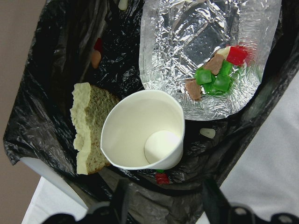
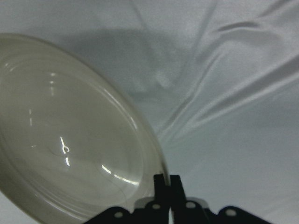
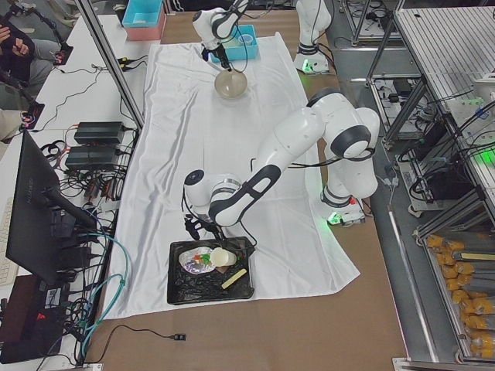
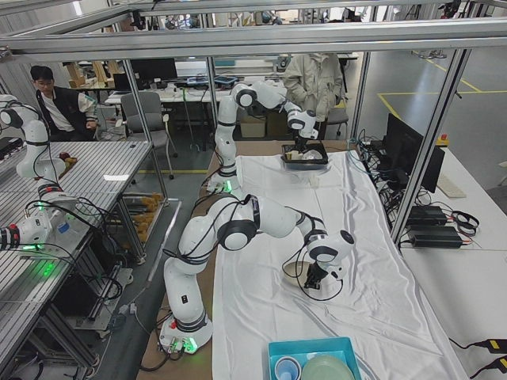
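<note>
A white paper cup (image 1: 126,128) lies in the black-lined tray (image 3: 178,286) beside a piece of bread (image 1: 88,126) and a foil dish (image 1: 173,42) with red, green and brown bits. My left gripper is open just beside the cup, nothing between its fingers. In the right wrist view my right gripper is shut on the rim of a beige plate (image 2: 70,126), over the white cloth.
A blue bin (image 4: 281,348) holding a cup and plate sits beside the right arm. The cloth (image 3: 201,131) between the two arms is largely clear.
</note>
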